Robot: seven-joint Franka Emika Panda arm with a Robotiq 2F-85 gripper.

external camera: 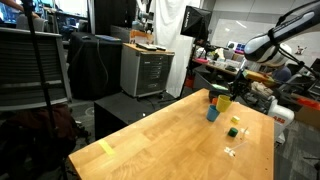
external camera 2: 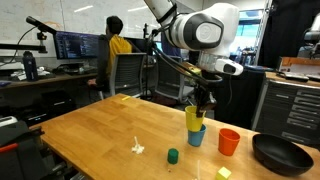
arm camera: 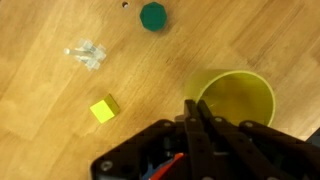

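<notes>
My gripper is shut on the rim of a yellow cup (arm camera: pixel 236 98), whose open mouth shows in the wrist view. In exterior view 2 the yellow cup (external camera 2: pixel 195 119) is upright at a blue cup (external camera 2: pixel 197 137), its lower part overlapping the blue one's top. From there I cannot tell whether it is inside the blue cup or in front of it. Exterior view 1 shows the yellow cup (external camera: pixel 223 102) above and to the right of the blue cup (external camera: pixel 213 114). The blue cup does not show in the wrist view.
A red cup (external camera 2: pixel 229 142) and a black pan (external camera 2: pixel 282 154) stand close by. A green piece (arm camera: pixel 153 16), a yellow block (arm camera: pixel 104 108) and a white object (arm camera: pixel 87 54) lie on the table. Much of the long wooden table (external camera: pixel 160 145) is clear.
</notes>
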